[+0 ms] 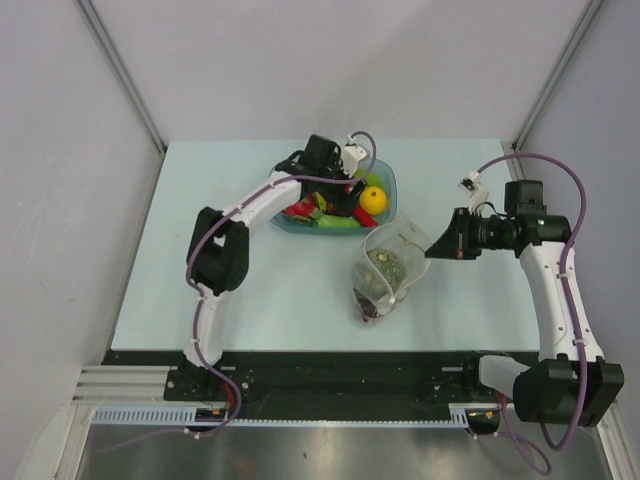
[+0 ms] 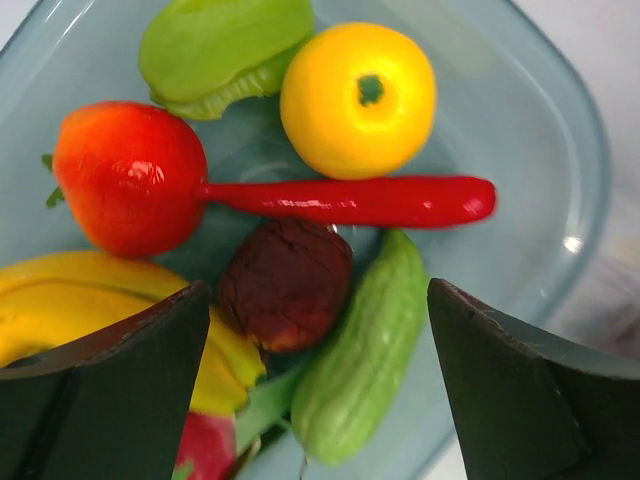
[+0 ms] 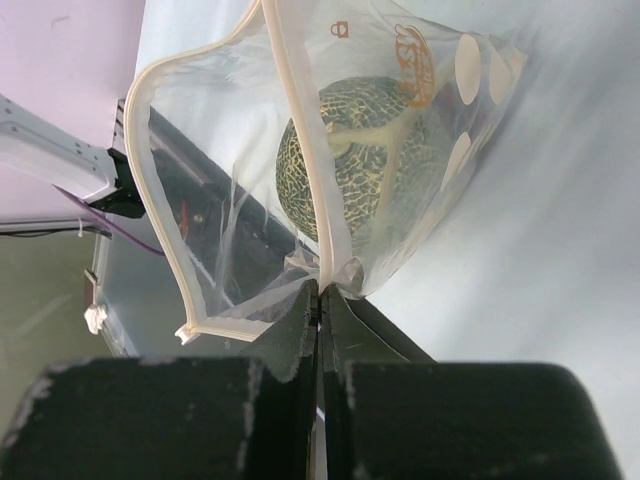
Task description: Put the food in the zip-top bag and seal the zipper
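Observation:
The zip top bag point(image 1: 385, 270) stands open on the table, a netted melon point(image 3: 355, 160) inside it. My right gripper is shut on the bag's rim by the zipper. My left gripper is open above the blue bin point(image 1: 300, 227), over a dark red plum point(image 2: 280, 285). Around the plum lie a cucumber point(image 2: 355, 355), red chilli point(image 2: 350, 200), bananas point(image 2: 80, 300), tomato point(image 2: 125, 175), yellow fruit point(image 2: 355, 105) and green pepper point(image 2: 220, 45).
The white table point(image 1: 190, 260) is clear left of the bag and in front of the bin. Its front edge borders a dark strip.

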